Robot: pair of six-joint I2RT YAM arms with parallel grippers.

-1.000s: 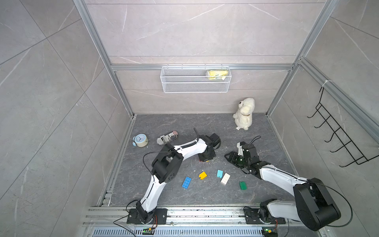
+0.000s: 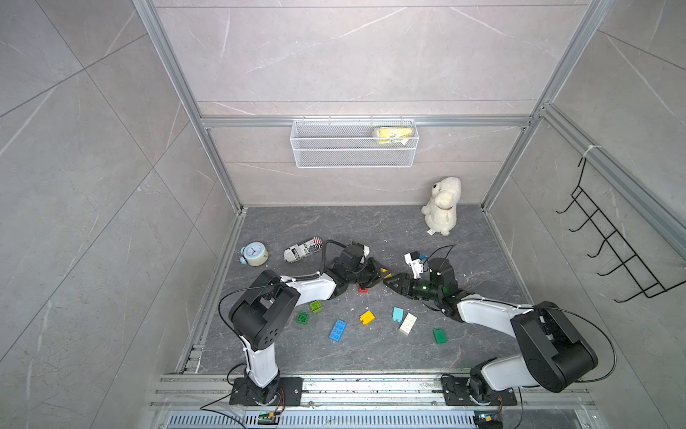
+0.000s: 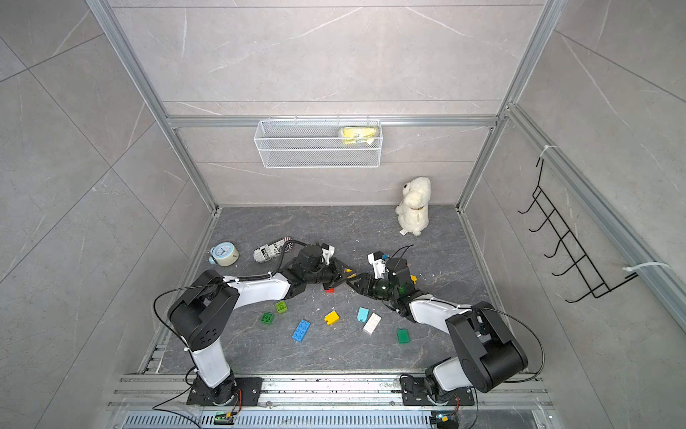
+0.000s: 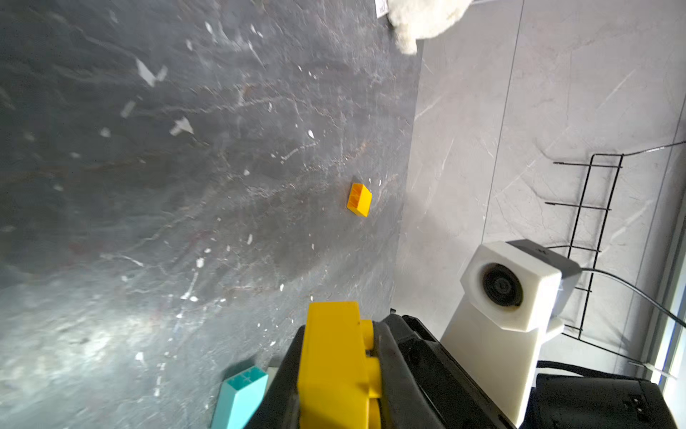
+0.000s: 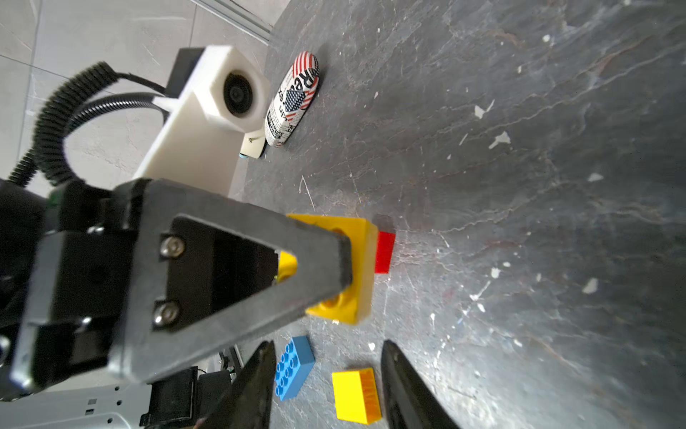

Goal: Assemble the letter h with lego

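Observation:
A yellow brick [image 4: 330,364] is pinched between the fingers of my left gripper [image 2: 381,271], held sideways with its studs toward one finger. In the right wrist view, this same yellow brick [image 5: 363,271] sticks out past the left gripper's grey finger. My right gripper faces it from the right, close by, its fingers [image 5: 258,382] apart with only the view of the table between them. On the table lie a red brick [image 5: 384,252] under the left gripper, a second yellow brick [image 2: 367,317], a blue brick [image 2: 338,329] and a cyan brick [image 2: 398,314].
Near the front lie a white brick [image 2: 408,324] and green bricks, one [image 2: 439,335] at the right. Another yellow brick [image 4: 359,199] sits behind the right arm. A can [image 2: 303,249], a clock [image 2: 253,253] and a plush dog [image 2: 441,206] stand farther back. The back middle is clear.
The left arm has drawn back to the left and turned, carrying the yellow brick. The right gripper has moved left, closing the distance to it.

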